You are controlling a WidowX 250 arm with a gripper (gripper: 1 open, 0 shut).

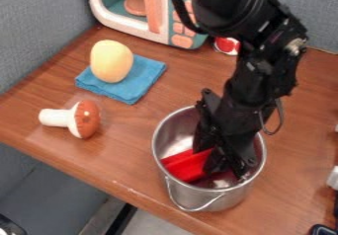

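My black gripper (219, 145) reaches down into a metal pot (181, 192) near the front edge of the table. A red object (185, 163) lies in the pot under the fingers. The fingertips are partly hidden, so I cannot tell whether they are closed on it.
A yellow egg-shaped object (111, 60) sits on a blue cloth (136, 89) at the back left. A toy mushroom (82, 119) lies left of the pot. A toy kitchen piece (119, 20) stands at the back. The wooden table (297, 175) is fairly clear on the right.
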